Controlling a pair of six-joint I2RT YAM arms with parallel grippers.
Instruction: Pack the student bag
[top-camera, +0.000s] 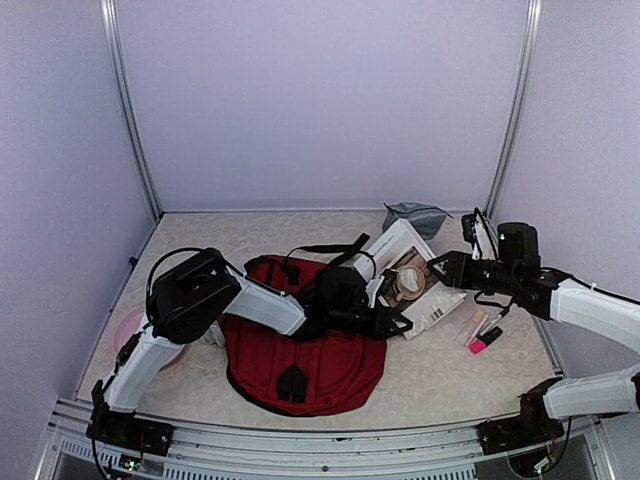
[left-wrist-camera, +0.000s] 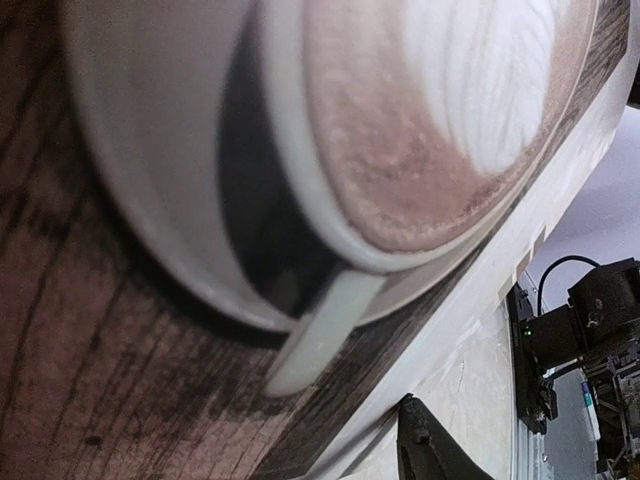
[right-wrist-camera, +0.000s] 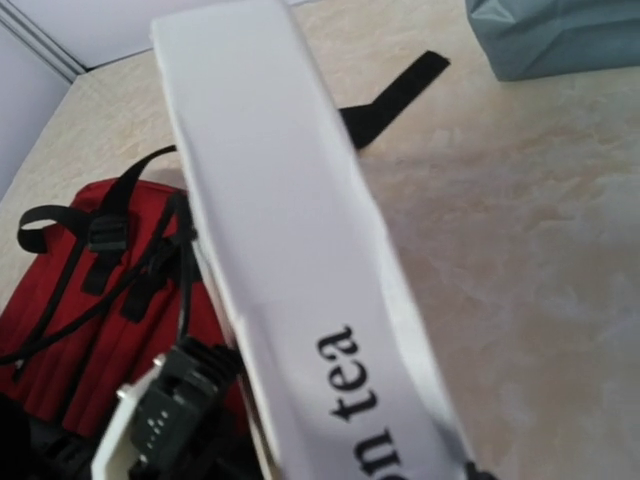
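A white-edged book (top-camera: 401, 238) with a coffee cup on its cover is held tilted above the table, just right of the red bag (top-camera: 315, 375). My right gripper (top-camera: 437, 268) is shut on the book at its right side. In the right wrist view the book's white spine (right-wrist-camera: 270, 190), printed with black letters, runs up between the fingers. At the book's lower left edge, over the bag's right part, my left gripper (top-camera: 396, 306) has its fingers apart. The cover (left-wrist-camera: 150, 380) fills most of the left wrist view, with one dark finger (left-wrist-camera: 430, 445) at its edge.
A grey pouch (top-camera: 418, 217) stands at the back. Several pens and markers (top-camera: 486, 340) lie at the right. A pink plate (top-camera: 133, 325) is partly hidden behind the left arm. Black bag straps (top-camera: 335, 248) stretch towards the book. The table's front right is clear.
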